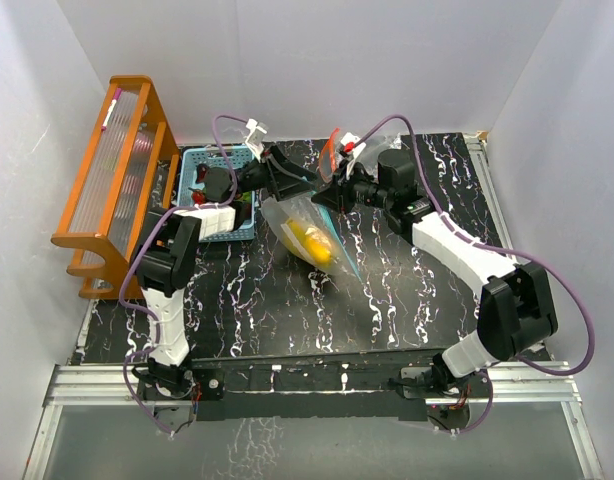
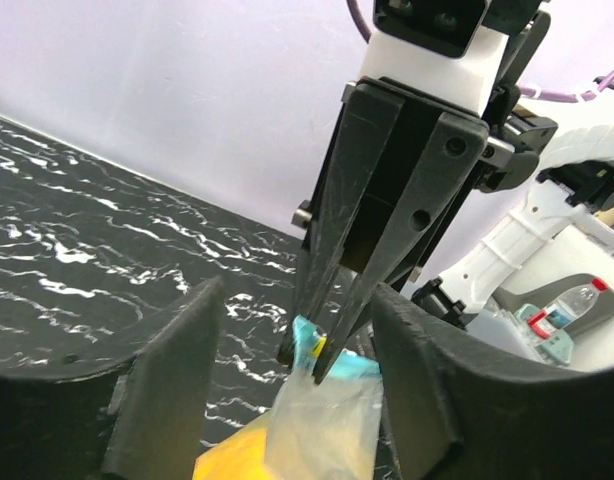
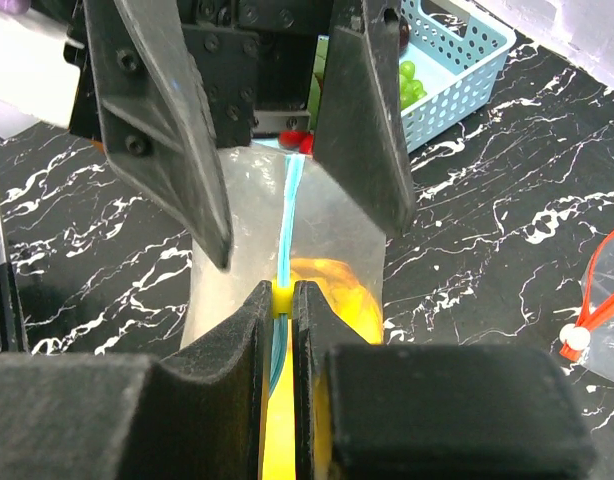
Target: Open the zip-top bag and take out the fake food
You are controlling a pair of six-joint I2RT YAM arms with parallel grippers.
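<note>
A clear zip top bag (image 1: 290, 208) with yellow food (image 1: 312, 240) inside hangs tilted below the grippers. Its teal zip strip (image 3: 289, 215) runs up from my right gripper, which is shut on the strip at a small yellow piece. My left gripper is open; in the right wrist view its dark fingers (image 3: 372, 130) stand on either side of the bag's top edge, with a wide gap. Between these fingers, in the left wrist view, show the right gripper's tips and the teal strip (image 2: 357, 366). Whether the left fingers touch the plastic, I cannot tell.
A light-blue basket of fake fruit stands at the back left, partly under the left arm. Beside it is a wooden rack (image 1: 112, 190). Another clear bag with an orange-red strip (image 3: 597, 310) lies behind the right gripper. The front of the table is clear.
</note>
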